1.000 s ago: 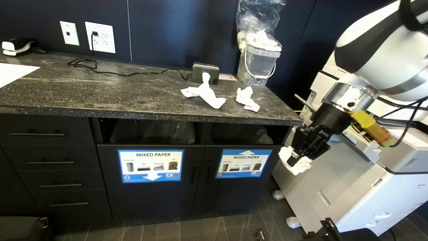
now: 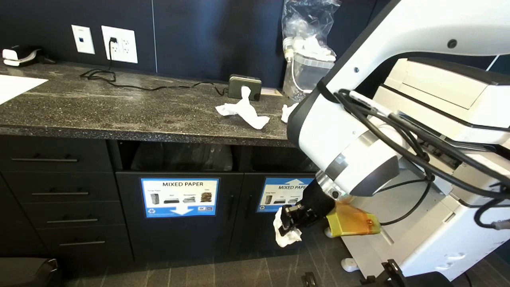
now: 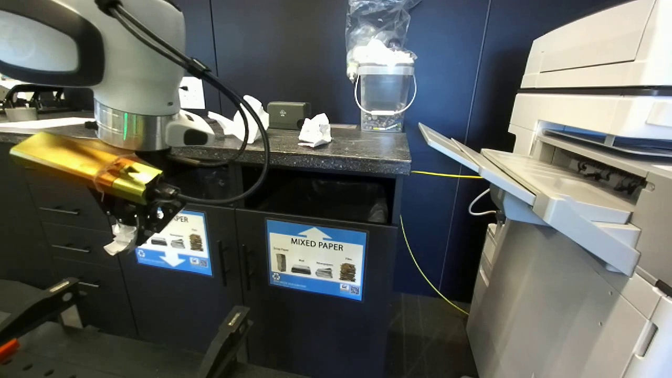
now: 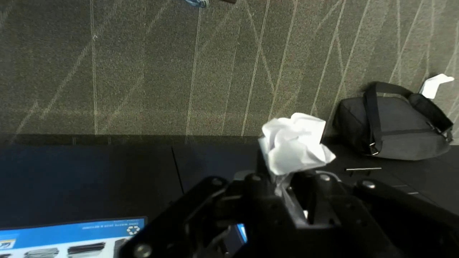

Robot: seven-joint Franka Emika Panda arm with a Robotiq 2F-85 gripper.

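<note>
A crumpled white paper (image 4: pixel 297 146) is pinched in my gripper (image 2: pixel 289 227), whose fingers are shut on it. In exterior view 1 they hang below counter height, in front of the right-hand mixed paper cabinet. Exterior view 2 shows the held paper (image 3: pixel 123 239) at the lower left, overlapping the left cabinet's sign. Two more crumpled papers lie on the dark counter (image 3: pixel 353 148): a larger twisted one (image 2: pixel 244 111) by the small grey box, and a smaller one (image 3: pixel 315 130) to its right. My arm partly covers the smaller one in exterior view 1.
Below the countertop are open bin slots (image 3: pixel 321 195) above the signed cabinet doors. A clear bucket (image 3: pixel 381 94) with a plastic bag stands at the back, near a grey box (image 2: pixel 244 87). The printer (image 3: pixel 567 208) fills the right side. A black bag (image 4: pixel 396 120) rests on the floor.
My gripper has moved left and down with the paper, from beside the printer to before the right cabinet. The arm now partly hides the smaller counter paper and the bucket.
</note>
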